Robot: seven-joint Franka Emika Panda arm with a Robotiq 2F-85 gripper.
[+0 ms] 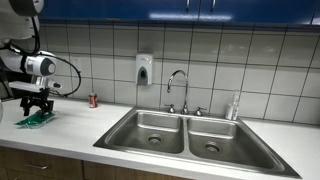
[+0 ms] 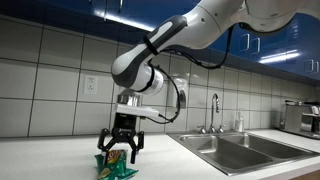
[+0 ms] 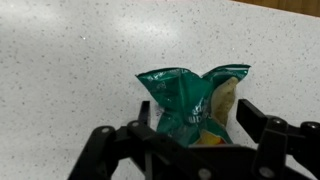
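Note:
A crinkled green bag (image 3: 190,100) with a see-through part showing tan contents lies on the white counter, filling the middle of the wrist view. In exterior view 2 the green bag (image 2: 120,172) is on the counter directly below the arm. My gripper points down over it, its fingers part open, one finger on each side of the bag. Whether the fingers touch the bag cannot be told. From exterior view 1 the gripper (image 1: 37,108) shows at the far left, low over the green bag (image 1: 36,120).
A red can (image 1: 93,100) stands against the tiled wall, right of the arm. Farther right are a double sink (image 1: 190,153), a faucet (image 1: 184,90) and a clear bottle (image 1: 235,106). Counter between bag and sink is bare.

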